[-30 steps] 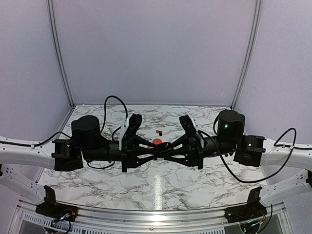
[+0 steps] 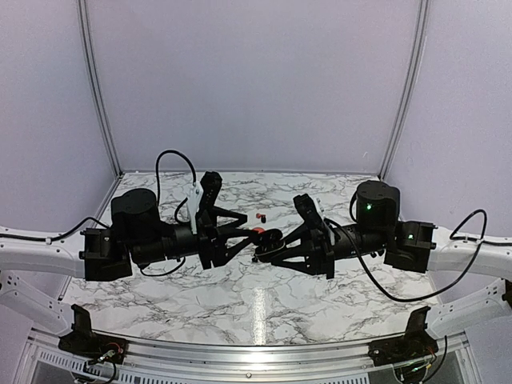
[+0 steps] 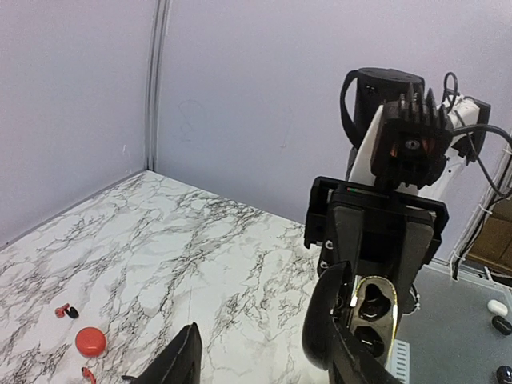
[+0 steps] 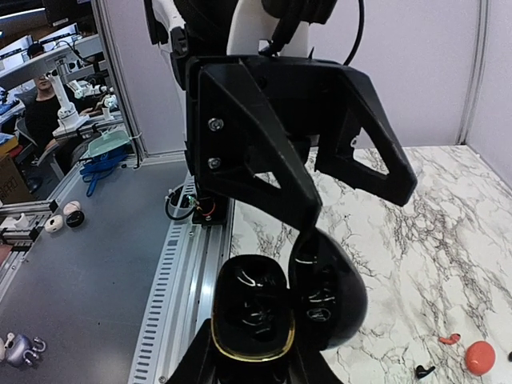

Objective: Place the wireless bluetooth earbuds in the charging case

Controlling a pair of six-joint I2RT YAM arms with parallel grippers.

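Note:
The black charging case is held up in mid-air by my right gripper, shut on it. Its lid stands open, showing two dark wells in the left wrist view and a glossy interior in the right wrist view. My left gripper is open, just left of and slightly above the case, its fingers apart at the bottom of the left wrist view. Small red and black pieces lie on the marble table; whether any are earbuds I cannot tell.
A red round object lies on the table behind the grippers. The marble surface is mostly clear at the front. Metal rails and walls bound the workspace.
My left gripper has drawn back leftward and up from the case, its fingers now wider apart, uncovering more of the case. The right arm has stayed nearly still.

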